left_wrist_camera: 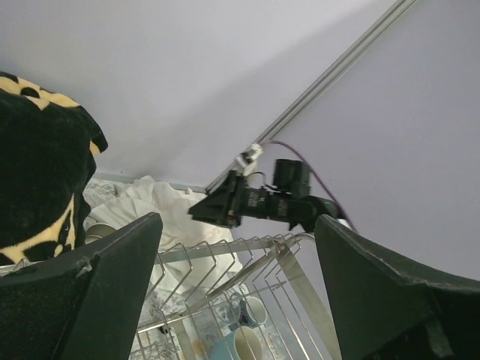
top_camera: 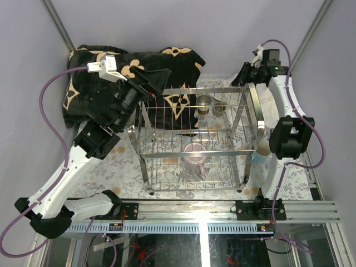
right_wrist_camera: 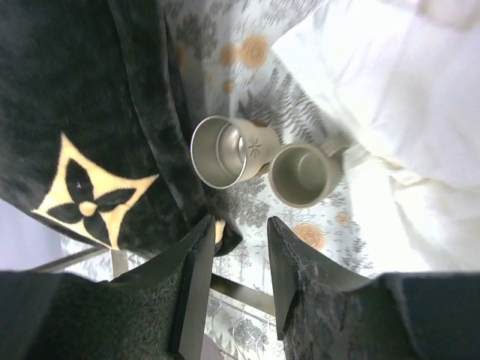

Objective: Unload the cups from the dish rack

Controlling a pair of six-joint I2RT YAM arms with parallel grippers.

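Note:
The metal dish rack (top_camera: 194, 153) stands mid-table. A pink cup (top_camera: 194, 158) is inside its lower front part; two metal cups (right_wrist_camera: 225, 150) lie at the back right beside a white cloth. Light blue cups (left_wrist_camera: 232, 349) show at the rack's right. My left gripper (top_camera: 161, 83) is raised over the rack's back left, open with nothing between its fingers in the left wrist view. My right gripper (top_camera: 239, 79) is at the back right, with the metal cups ahead of it, its fingers part open and empty in the right wrist view.
A black patterned blanket (top_camera: 89, 94) fills the back left, partly behind the rack. The white cloth (right_wrist_camera: 397, 90) covers the back right. Table surface is bare at the front left. Walls border both sides.

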